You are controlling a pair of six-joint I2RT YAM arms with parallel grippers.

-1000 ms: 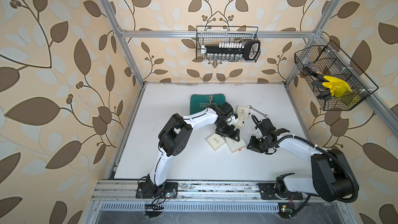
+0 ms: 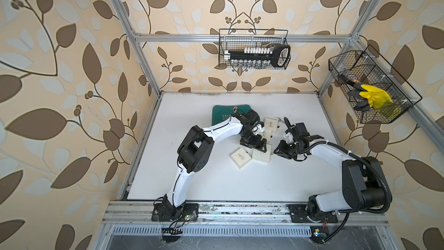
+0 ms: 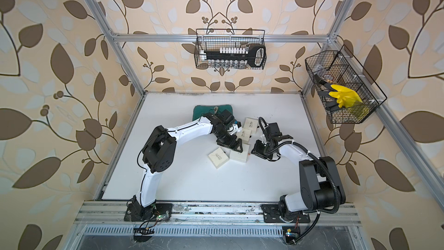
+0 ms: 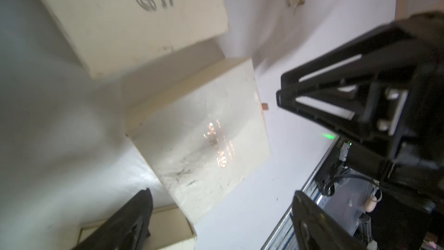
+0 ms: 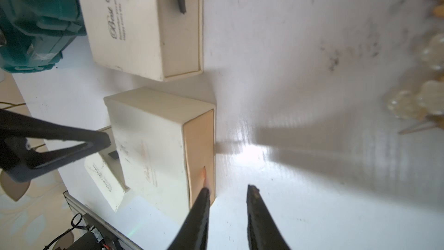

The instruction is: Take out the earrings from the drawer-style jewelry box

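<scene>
A cream drawer box [image 4: 198, 143] lies on the table beneath my left gripper, whose fingers are apart with nothing clearly between them. The box's drawer front, with a small pull tab, faces my right gripper, which is open just beside it. Another cream box [image 5: 129, 18] with a dark tab lies behind it; a third box [image 2: 240, 157] lies to its left. Small items with pearly beads [image 5: 430, 97] lie on the table at the right edge of the right wrist view.
A teal mat or case [image 2: 224, 113] lies at the back. Wire baskets hang on the back and right walls, the right one holding yellow gloves. The table's left side is clear.
The right arm moved back. The box between the grippers has shifted back and turned straighter. The left gripper has risen slightly.
</scene>
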